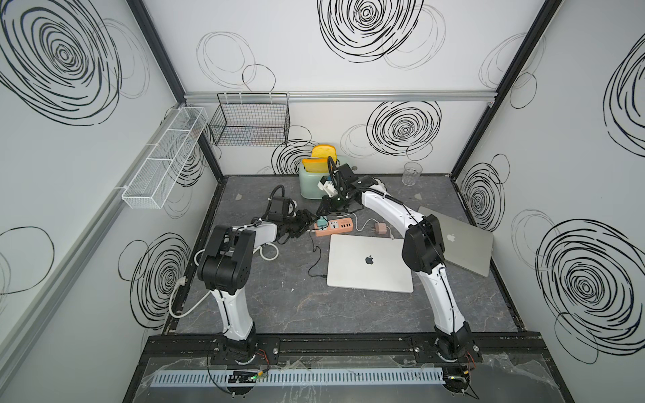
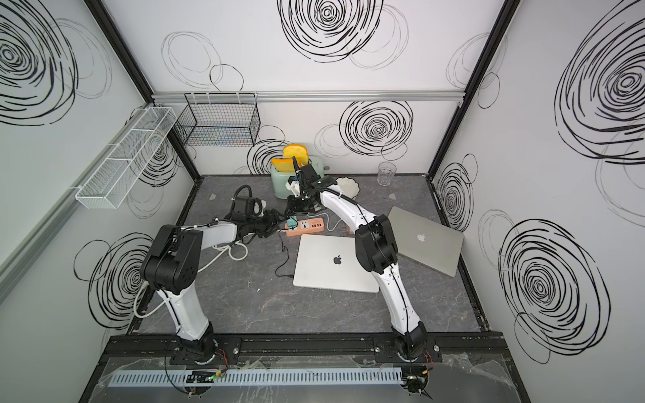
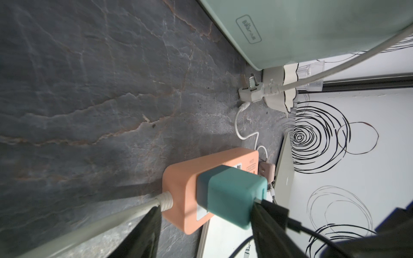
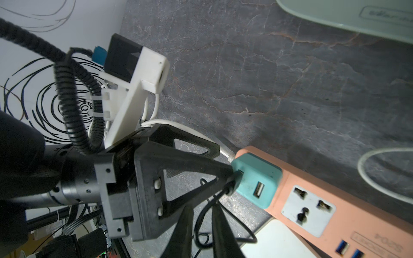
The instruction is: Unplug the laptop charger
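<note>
The teal charger block (image 4: 258, 178) sits in the end socket of the orange power strip (image 3: 187, 180). A black USB plug (image 3: 275, 212) is in the block's face, and its dark cable (image 1: 315, 258) runs to the silver laptop (image 1: 369, 262). My left gripper is open at the strip's corded end; one fingertip is beside the black plug, and whether it touches cannot be told. My right gripper has a narrow gap between its fingers, near a loop of the black cable (image 4: 249, 236). No firm hold on the cable shows.
A mint toaster (image 1: 311, 184) stands behind the strip. A white plug (image 3: 253, 91) with a cord lies on the table near it. A pink adapter (image 1: 381, 228) and a second grey laptop (image 1: 460, 238) lie to the right. The front left table is mostly clear.
</note>
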